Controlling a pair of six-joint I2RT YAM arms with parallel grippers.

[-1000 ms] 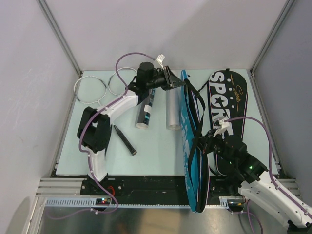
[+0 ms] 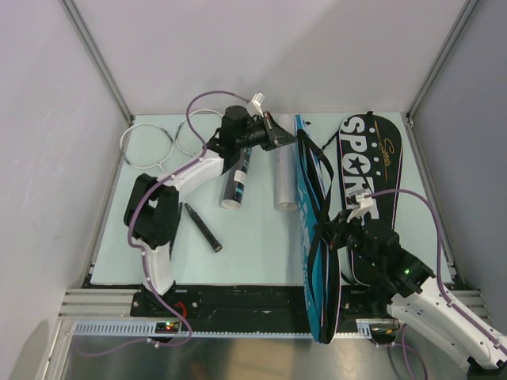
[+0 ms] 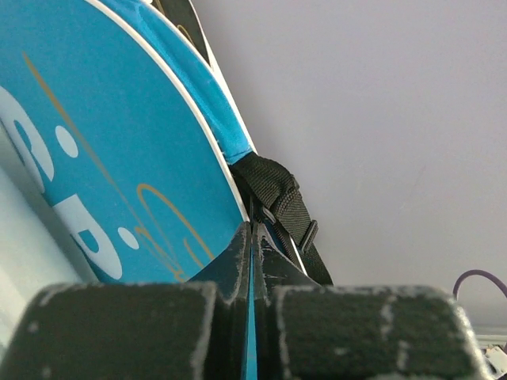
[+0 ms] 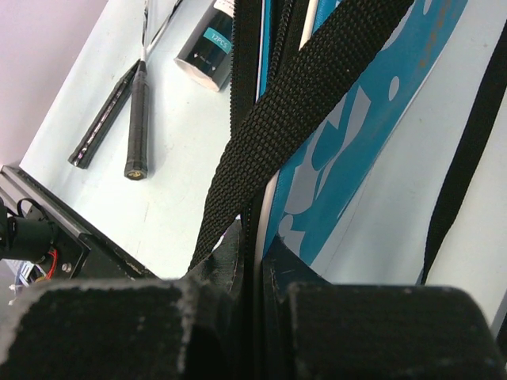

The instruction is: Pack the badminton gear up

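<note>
A blue racket bag with black straps stands on its edge near the middle of the table, its lower end past the front edge. My right gripper is shut on the bag's pale-piped edge, beside a wide black strap. At the bag's far end, my left gripper is shut; its fingertips touch the bag's piping, and a thin sliver of blue shows between them. Left of the bag lie a white shuttlecock tube and a dark-labelled tube. Two rackets lie further left, one with its head fully visible.
A black bag with white lettering lies flat on the right. A racket handle points toward the front, and a second handle lies beside it. Bare white tabletop shows left of the blue bag.
The left gripper has shifted slightly toward the front. The blue bag's left side has moved a little to the right, as has the white tube. The right arm looks unchanged.
</note>
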